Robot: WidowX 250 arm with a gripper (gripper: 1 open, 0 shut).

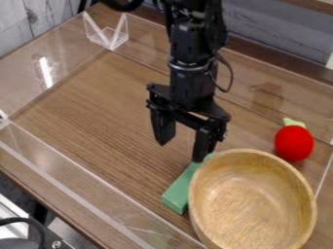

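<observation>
My gripper (182,134) hangs over the middle of the wooden surface, open, its two black fingers apart with nothing seen between them. Below it and a little right lies a green block (181,194), just left of a large tan bowl (254,209) that appears empty. The block's right end sits close against the bowl's rim.
A red round object (294,143) with a pale green top, like a tomato or strawberry, lies at the right. The left and back of the wooden surface (78,117) are mostly clear. A clear plastic bracket (107,31) stands at the back left.
</observation>
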